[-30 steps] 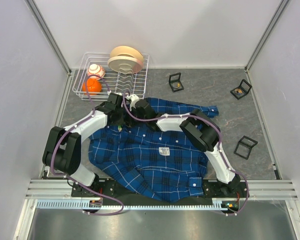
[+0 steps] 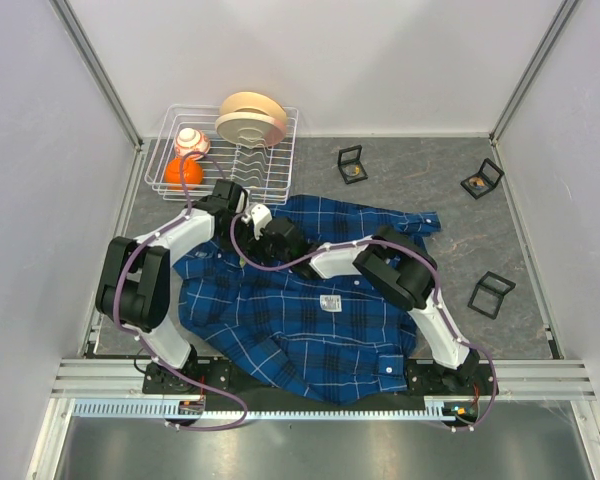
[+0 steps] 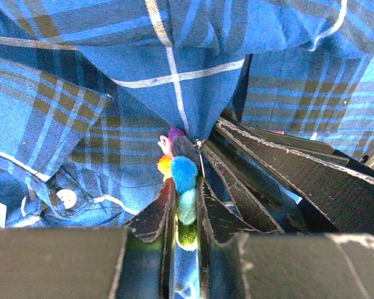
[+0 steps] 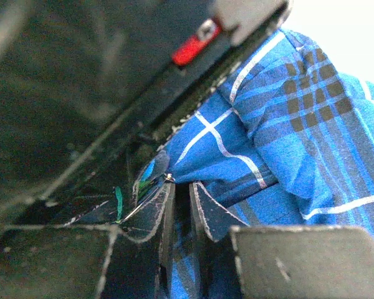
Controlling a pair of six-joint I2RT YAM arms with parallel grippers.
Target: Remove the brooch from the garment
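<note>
The brooch [image 3: 184,171], a string of small coloured pompoms, is upright between the fingers of my left gripper, which is shut on it. Its metal pin shows beside the pompoms, at a pointed fold of the blue plaid garment [image 3: 112,143]. In the right wrist view, the pin [image 4: 151,197] slants up to the left fingertip of my right gripper. A narrow gap stands between the right fingers, with nothing clearly held. From above, both grippers meet over the garment's upper left, where the arms mostly hide the brooch.
A white dish rack [image 2: 160,155] with plates, an orange item and a cup stands close behind the left gripper. Several small black open boxes lie on the grey table [image 2: 440,180], whose right side is mostly clear.
Over the last second my right gripper has moved slightly down and left in the top view. The left gripper has shifted slightly down and right. The garment's upper edge has moved a little.
</note>
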